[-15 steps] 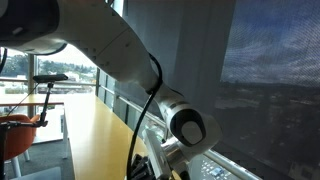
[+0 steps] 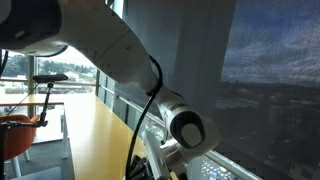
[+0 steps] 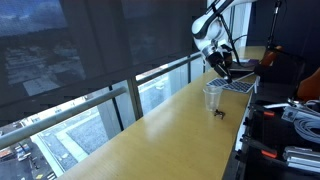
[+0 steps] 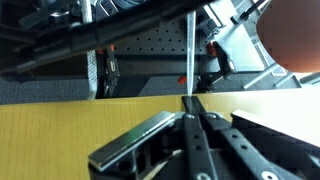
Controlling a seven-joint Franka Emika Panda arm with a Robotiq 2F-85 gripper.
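Note:
My gripper is shut, its dark fingertips together near the middle of the wrist view, over the edge of the wooden table. A thin pale rod (image 4: 190, 45) runs upward in line with the tips; whether it touches them or lies behind, I cannot tell. In exterior view 2 a clear container (image 3: 212, 97) stands on the table, with a small dark object (image 3: 220, 113) beside it. The gripper (image 3: 227, 77) is beyond and above the container there, too small to make out well.
The wooden table (image 3: 130, 145) is bare along most of its length. Dark mounting hardware with a perforated plate (image 4: 150, 45) lies past the table edge. Windows and a blind (image 2: 250, 80) run alongside. An orange chair (image 2: 18, 140) stands at the left in exterior view 1.
The arm has shifted very slightly in exterior view 1; nothing else visibly differs.

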